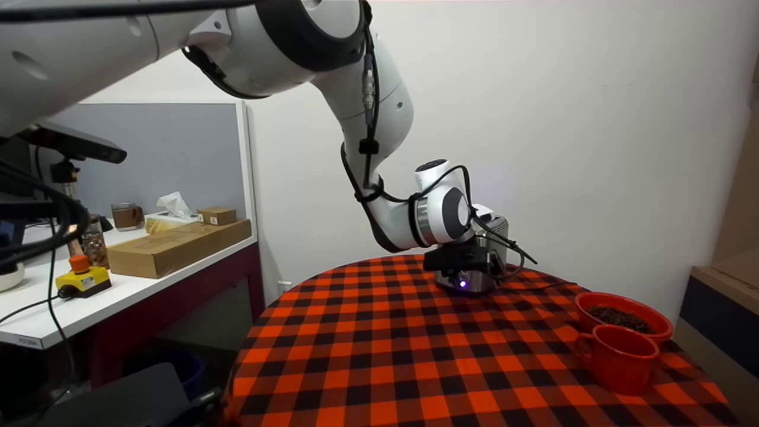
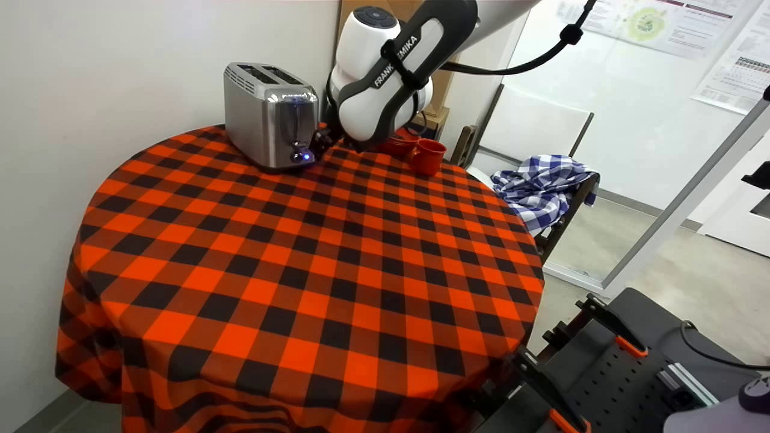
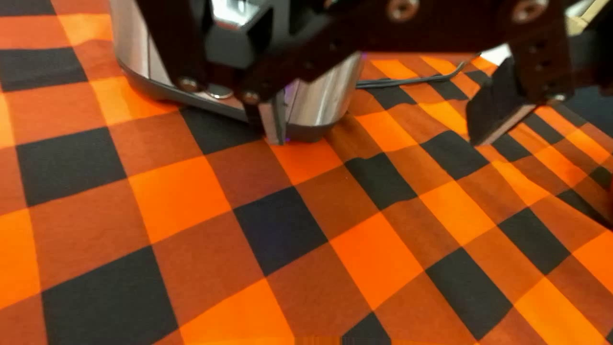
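A shiny metal toaster (image 2: 249, 115) with two slots in its top stands near the wall end of the table. On its front, low by the knob, a violet-blue light (image 2: 308, 156) glows. My gripper is close to that front face, its fingers wide apart with tablecloth and part of the toaster visible between them. One finger's pad (image 3: 274, 123) overlaps the toaster's lower front in the wrist view; whether it touches is unclear. The other finger's pad (image 3: 506, 123) is out over the cloth. In exterior view 1 the arm hides much of the toaster.
A red bowl (image 1: 658, 326) of small dark pieces and a red mug (image 1: 620, 366) stand near the table's right edge. The toaster's cord (image 3: 402, 81) runs along the cloth. Most of the checked tablecloth (image 2: 289, 288) is bare.
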